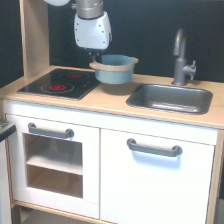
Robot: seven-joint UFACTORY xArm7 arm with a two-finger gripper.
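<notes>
A teal pot (117, 74) with a tan rim is over the wooden counter between the stove and the sink. It looks upright; whether its base touches the counter is hard to tell. My white gripper (94, 60) comes down from above at the pot's left side. Its dark fingers are small and partly lost against the dark wall, but they appear shut on the pot's left rim or handle.
The black stove top (58, 84) with red-ringed burners is bare on the left. To the right, the sink (170, 98) is empty below a grey faucet (180, 60). White cabinets (155, 180) with dark handles stand below the counter (115, 103).
</notes>
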